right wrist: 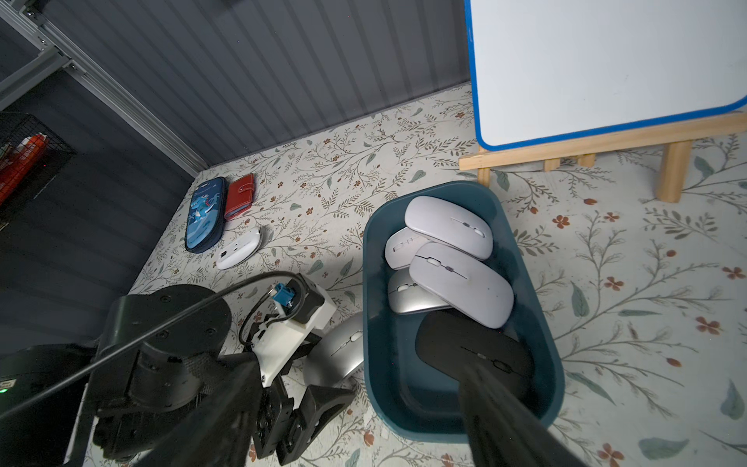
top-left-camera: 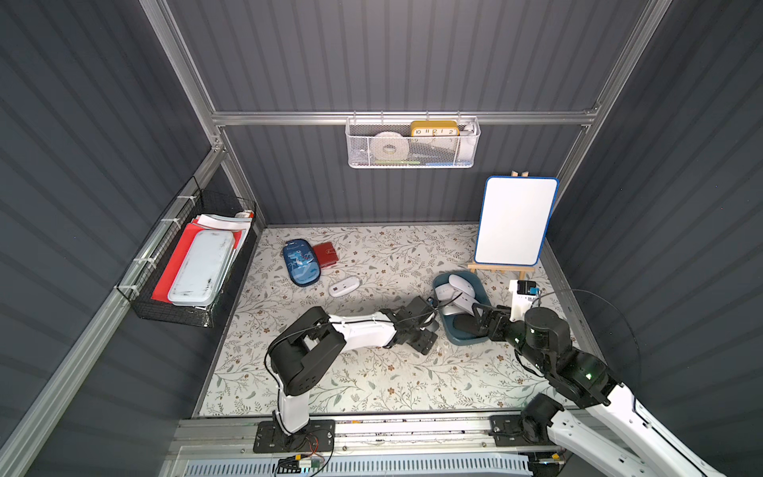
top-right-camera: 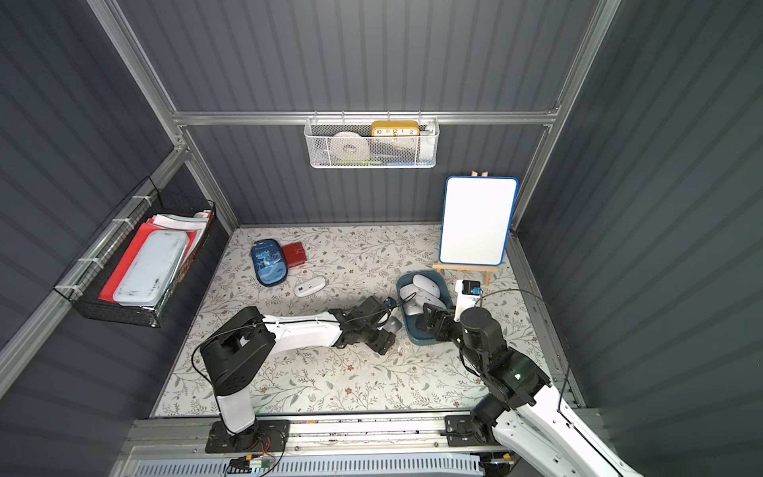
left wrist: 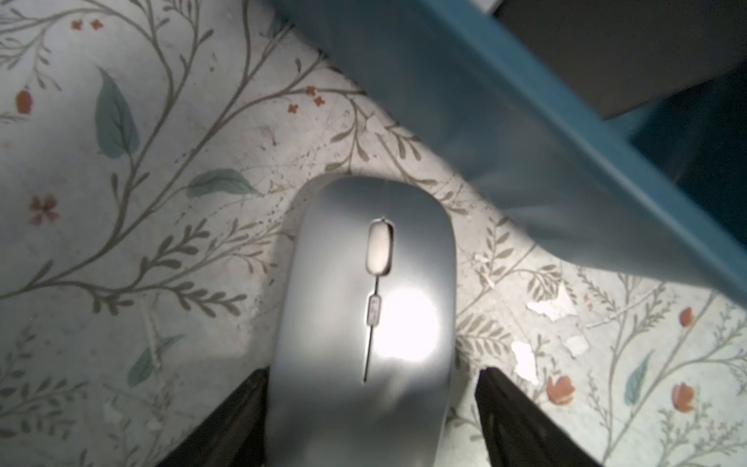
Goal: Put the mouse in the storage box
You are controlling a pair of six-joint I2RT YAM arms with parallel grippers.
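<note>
A silver mouse [left wrist: 362, 311] lies on the table just outside the wall of the teal storage box [right wrist: 373, 373]. My left gripper is down around it, a finger on each side, part open; whether both touch it I cannot tell. The box holds several white and silver mice [right wrist: 459, 284] and a black mouse [right wrist: 474, 350]. My right gripper [top-left-camera: 488, 322] hangs over the box's right part, open and empty, its fingers blurred at the bottom of the right wrist view.
A white mouse [top-left-camera: 344, 286], blue case [top-left-camera: 302, 262] and red wallet [top-left-camera: 326, 254] lie at back left. A whiteboard on an easel [top-left-camera: 515, 218] stands behind the box. Baskets hang on the back and left walls.
</note>
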